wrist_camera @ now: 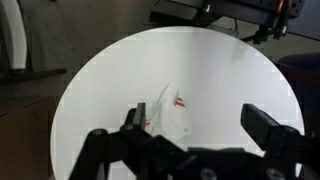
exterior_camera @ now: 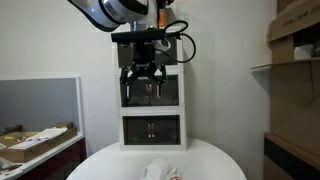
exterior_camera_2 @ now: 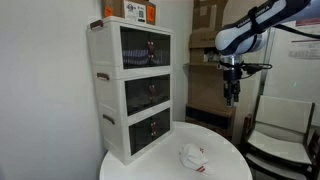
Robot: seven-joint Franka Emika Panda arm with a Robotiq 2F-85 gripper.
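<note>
A crumpled white cloth with red marks (wrist_camera: 171, 118) lies on the round white table (wrist_camera: 100, 85). In the second exterior view the cloth (exterior_camera_2: 193, 157) is near the middle of the tabletop, and in the first exterior view it (exterior_camera: 158, 171) shows at the bottom edge. My gripper (exterior_camera: 142, 92) hangs high above the table, pointing down, its fingers apart and nothing between them. The wrist view looks down past the gripper, with the dark fingers spread to either side of the cloth.
A white three-drawer cabinet with dark fronts (exterior_camera_2: 138, 92) stands on the table's back side. Boxes sit on top of it (exterior_camera_2: 130, 10). A white chair (exterior_camera_2: 283, 130) and cardboard boxes (exterior_camera_2: 207, 90) are beyond the table. Most of the tabletop is bare.
</note>
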